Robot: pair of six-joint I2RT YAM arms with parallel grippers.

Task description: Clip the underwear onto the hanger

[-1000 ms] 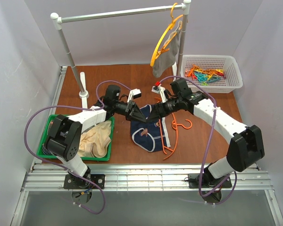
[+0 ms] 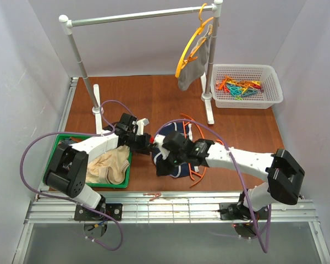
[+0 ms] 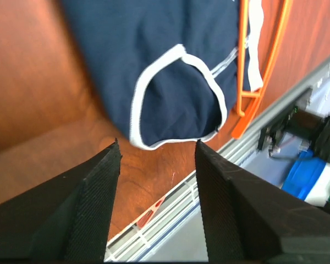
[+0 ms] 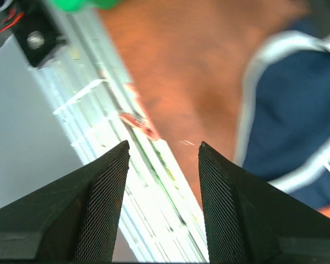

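Navy underwear with white trim (image 3: pixel 159 99) lies flat on the wooden table, with an orange hanger (image 3: pixel 243 55) across its right part. My left gripper is open and empty above the underwear's near edge, left of it in the top view. My right gripper is open and empty, low over the near side of the underwear, which appears blurred in the right wrist view. A small pink clip (image 2: pixel 153 195) lies at the front rail.
A green bin with clothes (image 2: pixel 126 179) is at left. A white basket of coloured clips (image 2: pixel 269 82) stands back right. A metal rack (image 2: pixel 137 15) holds a yellow hanger (image 2: pixel 184 55) with grey cloth. The table's back middle is clear.
My right gripper has swung toward the front and left, over the underwear's near side. My left gripper has drawn back left. The pink clip lies at the front, where earlier it was over the underwear.
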